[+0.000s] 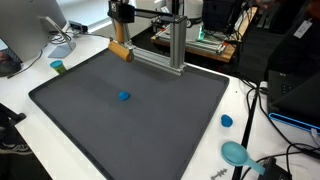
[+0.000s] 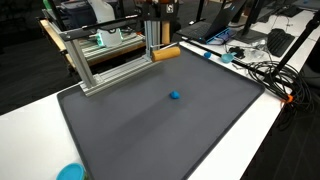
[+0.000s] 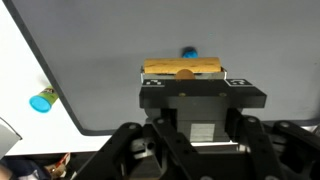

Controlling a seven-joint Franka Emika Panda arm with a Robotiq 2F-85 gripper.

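Observation:
A T-shaped wooden piece, its crossbar a tan roller [image 1: 121, 52] with a stem rising from it, hangs from my gripper [image 1: 122, 16] above the far part of the grey board. In the second exterior view the crossbar [image 2: 167, 53] hangs beside the silver-grey metal frame. My gripper is shut on the stem in the wrist view; the crossbar [image 3: 182, 65] spans the space just ahead of the fingers. A small blue piece [image 1: 123, 96] lies on the board, apart from the wooden piece. The wrist view shows that blue piece [image 3: 190, 51] just beyond the crossbar.
The grey board [image 2: 150, 125] is mostly bare. The metal frame [image 2: 118, 73] stands along its edge. A green-and-blue tub [image 1: 58, 67] stands off the board, and a teal round dish [image 1: 236, 154] and blue disc [image 1: 227, 121] lie on the white table. Cables run at the right.

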